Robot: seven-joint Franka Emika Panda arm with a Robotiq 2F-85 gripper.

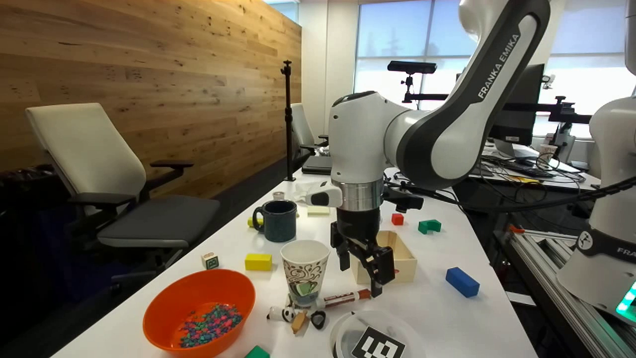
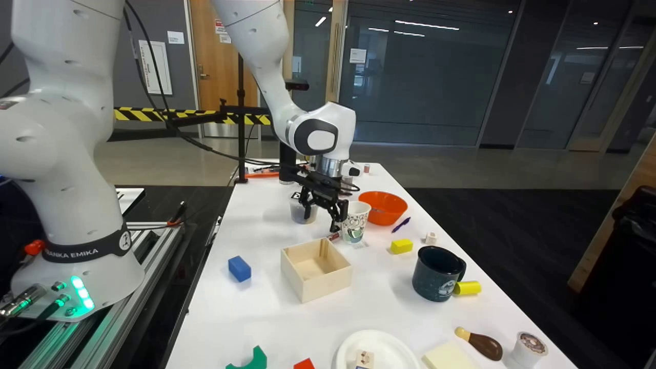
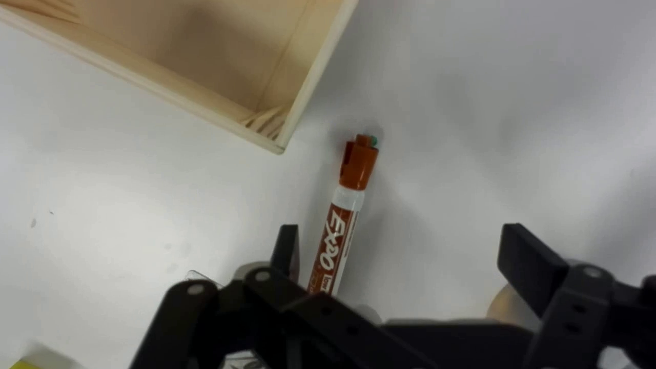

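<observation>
A white Expo marker with a brown-red cap [image 3: 335, 237] lies flat on the white table, its lower end hidden behind the gripper's body in the wrist view. My gripper is open above it, the marker passing between the fingers' lines, nearer the left finger [image 3: 286, 249]. Nothing is held. In the first exterior view the gripper [image 1: 361, 277] hangs between the patterned paper cup [image 1: 304, 268] and the wooden box [image 1: 405, 262]. From the second exterior view, the empty-looking wooden box [image 2: 320, 283] stands in front of the gripper, and the marker is mostly hidden.
An orange bowl [image 1: 161, 310] holds small colourful bits. A dark mug [image 1: 280, 221], yellow block [image 1: 258, 262] and blue block [image 1: 462, 282] stand around. Small toys [image 1: 298, 322] and a round lidded container [image 1: 340, 340] crowd the front. Bare table surrounds the blue block.
</observation>
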